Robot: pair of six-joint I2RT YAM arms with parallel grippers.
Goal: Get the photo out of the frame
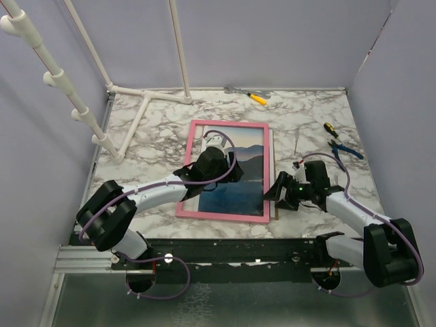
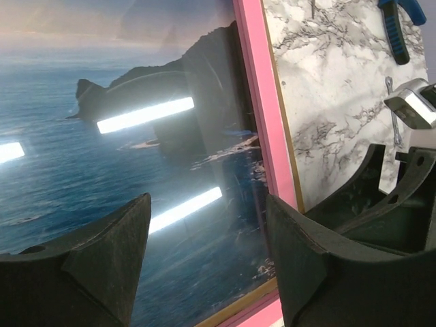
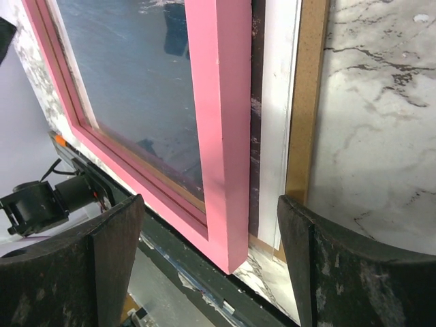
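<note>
The pink frame (image 1: 266, 153) lies on the marble table around the photo (image 1: 231, 197) of sea and dark hills, seen under reflective glazing in the left wrist view. Along its right side, a white strip (image 3: 276, 122) and brown board edge (image 3: 306, 109) show beside the pink rail. My left gripper (image 1: 229, 170) is open above the photo, nothing between its fingers. My right gripper is at the frame's lower right corner, fingers apart on either side of the rail and board edges; whether they touch is unclear.
A yellow-handled screwdriver (image 1: 257, 99) lies at the back. Pliers (image 1: 347, 148) and another screwdriver (image 1: 330, 129) lie on the right. White pipes (image 1: 136, 122) stand at the back left. Bare marble surrounds the frame.
</note>
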